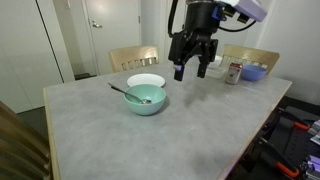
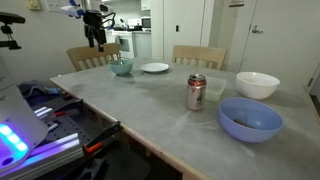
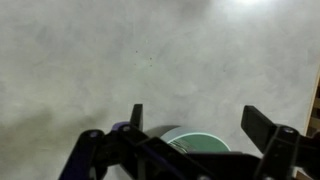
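Observation:
My gripper (image 1: pixel 189 74) hangs open above the table, to the right of and higher than the green bowl (image 1: pixel 147 106), with nothing between its fingers. A utensil handle (image 1: pixel 125 92) leans out over the bowl's left rim, and something small sits inside. In the wrist view the two dark fingertips stand wide apart, and part of the green bowl (image 3: pixel 197 139) shows between them at the bottom edge. From the far side, the gripper (image 2: pixel 93 46) appears left of the bowl (image 2: pixel 122 67).
A white plate (image 2: pixel 155 68) lies near the bowl. At the other end stand a can (image 2: pixel 196 92), a blue bowl (image 2: pixel 251 121), a white bowl (image 2: pixel 258 85) and a clear container (image 2: pixel 213 87). The table's middle (image 2: pixel 145 95) is free.

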